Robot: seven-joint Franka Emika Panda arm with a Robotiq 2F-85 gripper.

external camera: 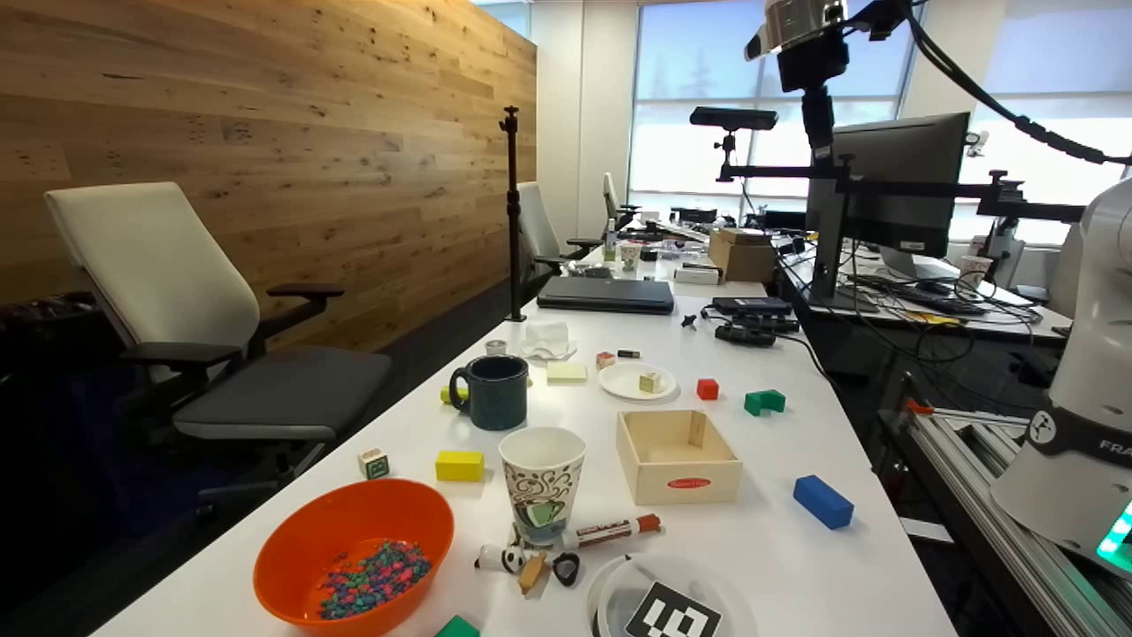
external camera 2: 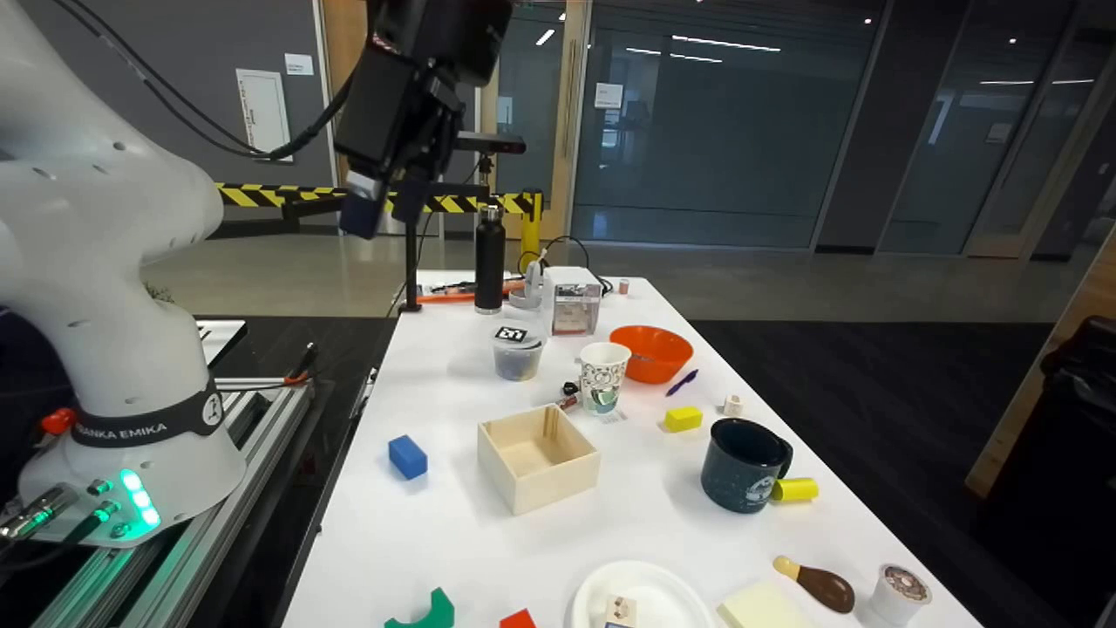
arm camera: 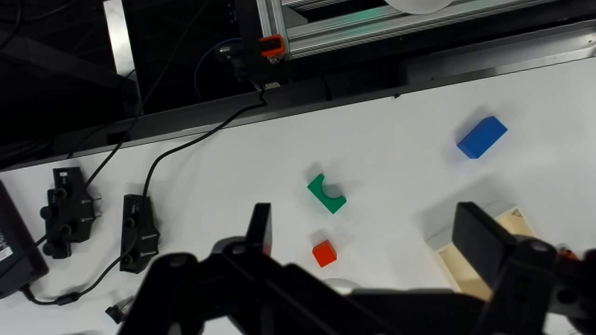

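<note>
High above the table, my gripper is open, its two dark fingers wide apart with nothing between them. In the wrist view a green arch block (arm camera: 327,194) and a red cube (arm camera: 324,253) lie on the table below. A blue block (arm camera: 482,137) sits to the right, near the table's edge. The open wooden box (external camera 2: 538,460) is empty; in the wrist view my right finger partly covers it. Beyond the red cube stands a white plate (external camera: 623,388) holding a small letter cube (external camera: 649,381).
A dark mug (external camera: 496,393), a paper cup (external camera: 542,483), an orange bowl (external camera: 308,531) of small coloured bits and a lidded tub (external camera 2: 517,359) stand on the table. Yellow blocks (external camera 2: 683,419) and a marker (external camera: 610,530) lie among them. Black devices with cables (arm camera: 139,234) occupy one end.
</note>
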